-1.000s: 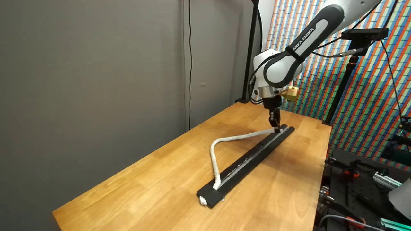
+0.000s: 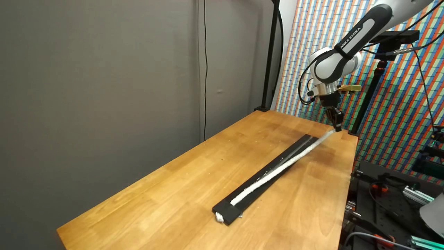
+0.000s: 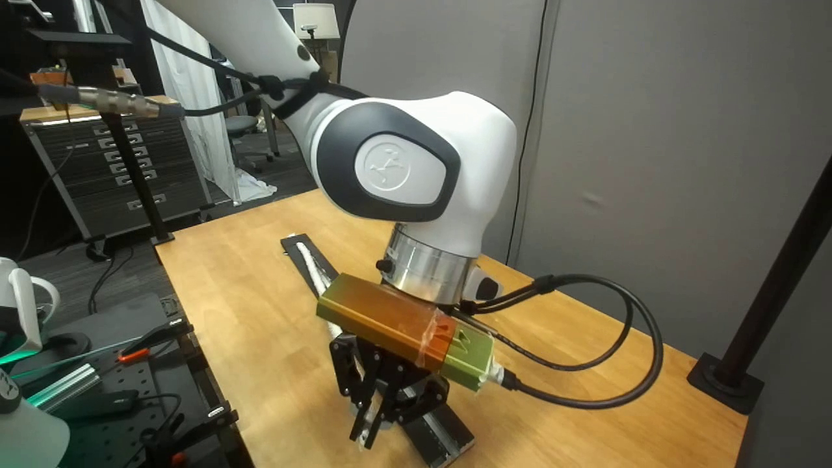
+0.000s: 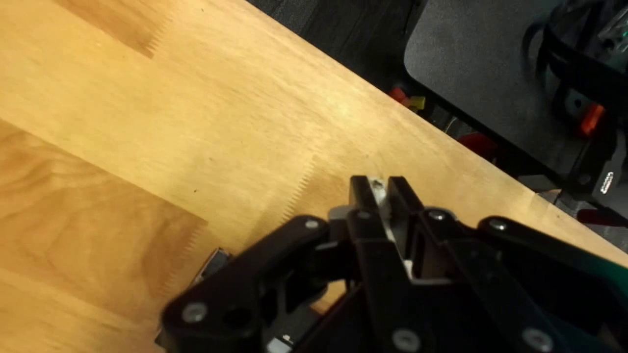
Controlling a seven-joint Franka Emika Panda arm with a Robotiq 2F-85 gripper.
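Note:
A white rope [image 2: 279, 169] runs nearly straight from the near end of a long black grooved bar [image 2: 263, 171] up to my gripper [image 2: 338, 128]. At the bar's near end, a black piece covers part of the rope, and a short white tip pokes out beyond it. My gripper is shut on the rope's other end, past the bar's far end and to its right, a little above the table. In the wrist view white rope shows between the fingers. The taut rope slants over the bar and seems to lie outside the groove at the far end.
The wooden table [image 2: 183, 187] is bare around the bar. A black stand [image 2: 262, 108] rises at the far corner by the grey wall. Beyond the right edge is a dark cart [image 2: 399, 212] with tools and cables.
My gripper has moved right, from above the bar's far end to beyond it, still on the rope. The rope's bend over the table on the left has straightened out.

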